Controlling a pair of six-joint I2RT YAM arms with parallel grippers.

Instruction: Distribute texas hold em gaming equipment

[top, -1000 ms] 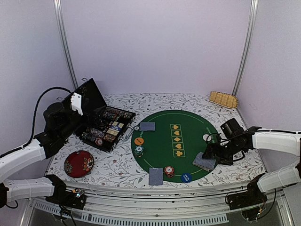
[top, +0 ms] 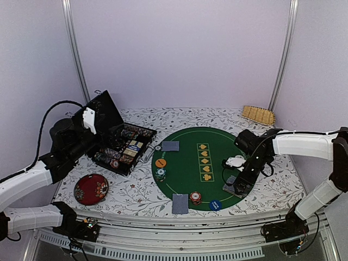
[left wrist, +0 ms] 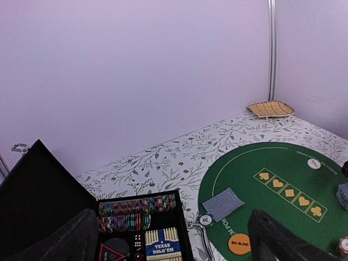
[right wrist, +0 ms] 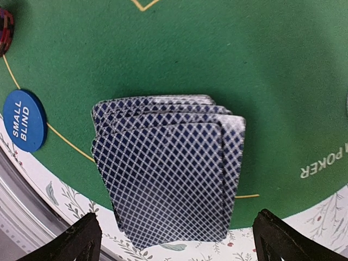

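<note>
My right gripper is open above a loose stack of blue-backed cards [right wrist: 166, 179] at the right front of the green mat [top: 185, 152], beside the blue small blind button [right wrist: 24, 119]. My left gripper is open, raised near the open chip case [top: 122, 147] on the left. Other card piles lie on the mat's left [top: 170, 145] and at its front [top: 180, 204]. An orange big blind button [top: 160, 163] and chip stacks [top: 194, 197] are also on the mat.
A red floral plate [top: 91, 189] sits at the left front, and a woven basket [top: 258, 115] at the back right. The patterned tabletop is clear behind the mat.
The right arm has risen from low over the right card stack, and is now higher above that stack. The left arm is still.
</note>
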